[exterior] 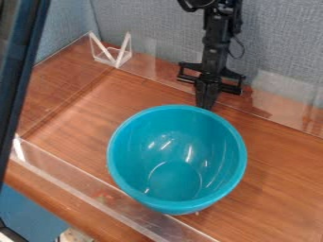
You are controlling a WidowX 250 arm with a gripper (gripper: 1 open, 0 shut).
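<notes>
A large teal bowl (177, 161) sits on the wooden table in the lower middle of the camera view. My black gripper (206, 98) hangs low over the table behind the bowl, close to the back wall, its fingertips near the wood. It looks shut, with nothing visible between its fingers.
A white wire-like holder (110, 51) stands at the back left corner. The grey wall (284, 43) bounds the back, and clear barriers run along the table's edges. The wooden table (94, 109) is clear left and right of the bowl. A dark frame crosses the left foreground.
</notes>
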